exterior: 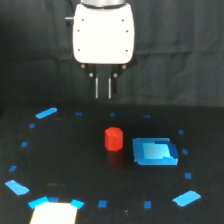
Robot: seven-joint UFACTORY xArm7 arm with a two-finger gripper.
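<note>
A red block (114, 139), with a rounded, many-sided outline, sits on the black table near the middle of the camera view. To its right lies a blue square tray (155, 152) with a lighter blue patch inside; a gap separates the two. High above the table, at the top of the view, hangs my gripper (104, 88) below its white hand. Its two thin fingers point down and stand apart, with only background between them. The gripper is well clear of the red block and the tray.
Small blue marks (102, 204) are spread over the dark table. Larger light-blue strips (187, 198) lie near its edges. A pale block-like base (54, 213) is cut off at the bottom left. Around the red block the surface is mostly bare.
</note>
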